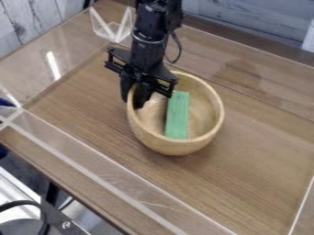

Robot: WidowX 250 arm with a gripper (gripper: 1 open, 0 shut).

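A wooden bowl point(203, 128) sits on the wooden table near the middle, with a long green object point(177, 117) lying inside it toward the right. My black gripper point(140, 95) is shut on the bowl's left rim, its lower part dark against the bowl, and the arm rises behind it to the top of the view.
The table point(245, 188) is clear to the right and in front. A clear plastic strip runs along the left front edge, with cables beyond at the lower left. A white angular piece point(108, 26) stands at the back left, and walls border the back.
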